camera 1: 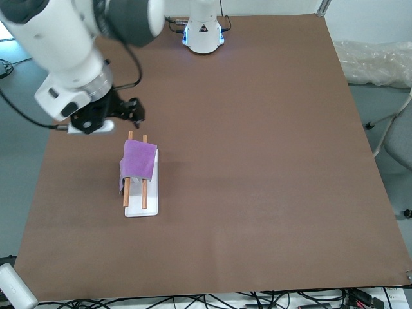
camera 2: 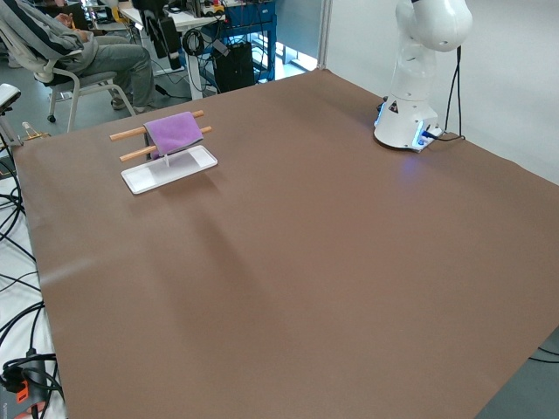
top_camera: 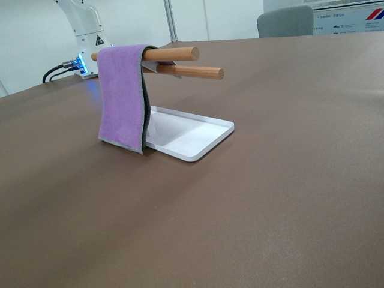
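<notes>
A purple cloth (camera 1: 138, 159) with a grey edge drapes over two wooden rods (camera 1: 144, 193) of a rack on a white tray (camera 1: 141, 206), left of the table's middle; the top view shows the cloth (top_camera: 122, 96) hanging down the near side, the rods (top_camera: 189, 72) jutting right above the tray (top_camera: 189, 138). My black gripper (camera 1: 132, 116) is above and left of the rack in the left view, apart from it; its fingers are too unclear to tell open from shut.
The brown tabletop (camera 1: 257, 161) is clear around the rack. My white robot base (camera 1: 203, 35) stands at the back edge. Cables run along the front edge.
</notes>
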